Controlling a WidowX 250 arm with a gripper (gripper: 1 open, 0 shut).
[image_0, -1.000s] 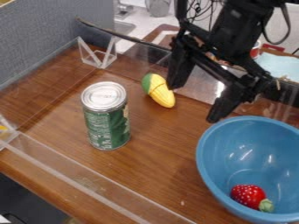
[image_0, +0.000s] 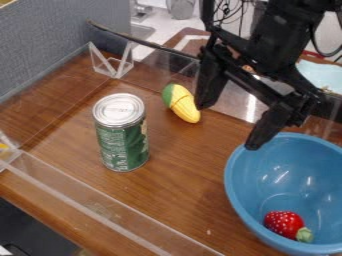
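My black gripper (image_0: 230, 118) hangs over the wooden table at the upper right, open, its two fingers spread wide with nothing between them. A toy corn (image_0: 182, 103) lies left of and below the left finger. A tall green can (image_0: 122, 140) stands upright at the centre left. A blue bowl (image_0: 247, 175) fills the lower right, below the right finger, and holds a red strawberry (image_0: 283, 221).
A clear plastic edge runs along the table's (image_0: 174, 185) front left, with a clear bracket standing at the upper left. A grey padded block (image_0: 40, 45) stands at the upper left. Bare wood lies between can and bowl.
My gripper has shifted slightly, its right finger a little lower and further right over the bowl's back rim. The objects on the table have not moved.
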